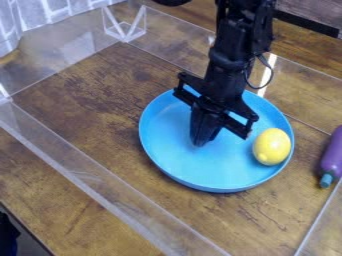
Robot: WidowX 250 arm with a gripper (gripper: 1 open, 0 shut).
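Note:
The black gripper (pixel 217 122) reaches down from the top over a blue plate (pixel 187 160), its fingertips low over the plate's middle. It looks shut, with nothing clearly visible between its fingers; whether it touches the plate cannot be told. A yellow oval object (pixel 273 146) lies on the right side of the plate, apart from the gripper.
A purple object (pixel 331 155) lies on the wooden table (pixel 67 100) to the right of the plate. Clear plastic walls run along the left and back, with a small white wire-like piece (pixel 123 25) at the back. The table left of the plate is clear.

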